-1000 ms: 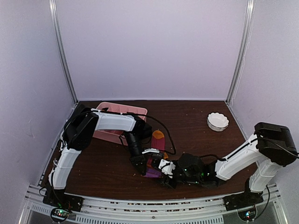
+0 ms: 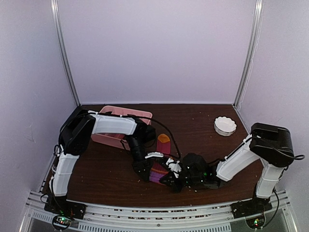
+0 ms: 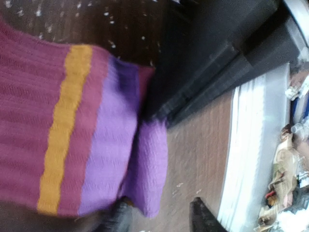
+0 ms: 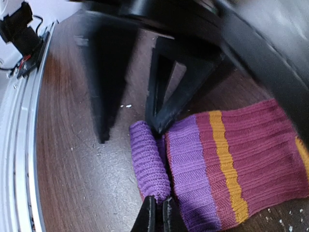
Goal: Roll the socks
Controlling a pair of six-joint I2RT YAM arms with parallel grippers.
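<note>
The sock pair (image 2: pixel 163 145) lies flat in the middle of the table, maroon with orange bands and a purple end toward the front edge. In the right wrist view, that purple end (image 4: pixel 147 154) is folded over along its edge, and my right gripper is shut on the near part of the fold. My left gripper stands part open by the other end of the fold; the right wrist view shows one left finger (image 4: pixel 104 106) clear of the cloth and the other close against the fold. In the top view both grippers partly cover the purple end.
A pink bin (image 2: pixel 108 137) stands behind the left arm. At the back right is a white scalloped bowl (image 2: pixel 225 125). Bare table (image 2: pixel 106 179) shows to the left of the socks, and the front rail (image 2: pixel 159 212) runs close by.
The left arm's elbow has shifted left, its gripper only slightly. My right gripper has moved a little at the socks' front end, and the purple cloth between the grippers shows differently.
</note>
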